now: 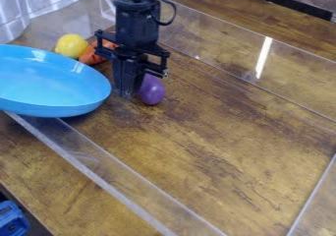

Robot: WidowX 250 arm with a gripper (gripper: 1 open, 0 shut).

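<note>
My black gripper [129, 81] hangs at the upper centre, just right of a large blue plate [46, 78] and low over the counter. A purple object [152, 91] sits beside its fingertips, partly behind them. Nothing clearly shows between the fingers, which look close together; the gripper appears shut.
A yellow object [73, 44] and an orange-red one [92, 55] lie behind the plate, partly hidden. Clear strips cross the wooden counter [223, 161]. The middle and right of the counter are free. A blue item [8, 218] is at the lower left edge.
</note>
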